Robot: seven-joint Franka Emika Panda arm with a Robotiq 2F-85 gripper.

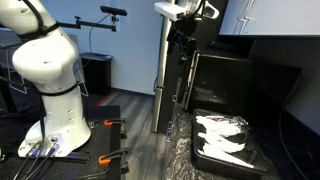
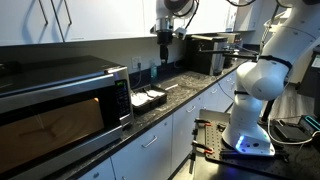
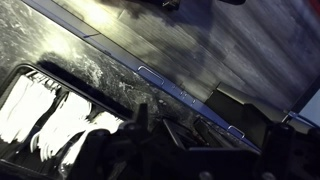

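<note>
High above the counter hangs my gripper (image 1: pixel 183 58), at the end of the arm that reaches in from the top. It is open, and nothing shows between its dark fingers. A black tray (image 1: pixel 228 166) with several crumpled white pieces (image 1: pixel 222 138) in it rests on the dark counter, below the gripper and to its right in the first exterior view. In the wrist view, the tray (image 3: pixel 78 88) is at the lower left with the white pieces (image 3: pixel 28 105) inside. The second exterior view shows the gripper (image 2: pixel 164 52) above the counter, clear of the tray.
The dark stone counter (image 2: pixel 100 140) runs along the wall, with a large microwave (image 2: pixel 60 115) on it. White cabinets (image 2: pixel 100 20) hang overhead. Orange clamps (image 1: pixel 112 156) stick out near the robot base. Grey floor (image 1: pixel 145 145) lies beside the counter.
</note>
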